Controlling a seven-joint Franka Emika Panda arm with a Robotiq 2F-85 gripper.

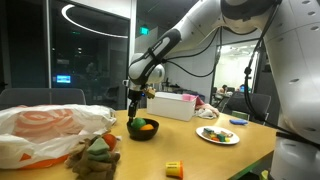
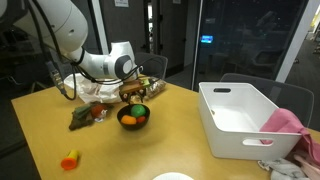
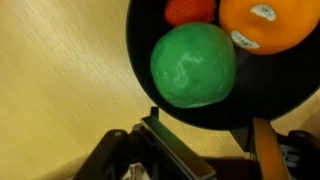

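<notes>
A black bowl [image 3: 144,30] on the wooden table holds a round green piece [image 3: 194,66], an orange one [image 3: 268,22] and a red one [image 3: 190,10]. My gripper is at the bowl's edge, its fingers apart; the near rim shows in the gap and the green piece lies just beyond the fingertips. In exterior view 1 the gripper [image 1: 131,113] points down at the left side of the bowl [image 1: 143,137], close to the green piece [image 1: 138,122]. Exterior view 2 shows the gripper [image 2: 131,96] low behind the green piece [image 2: 138,109]. Whether it touches the bowl cannot be seen.
A white plastic bag [image 1: 45,135] and a brown-green soft item [image 1: 96,157] lie left of the bowl. A yellow-and-red piece [image 1: 174,169] sits near the front. A plate [image 1: 218,135] stands to the right, a white box [image 2: 240,120] behind. Around these are also a pink and a grey cloth at the white box, and a small blue item to the right.
</notes>
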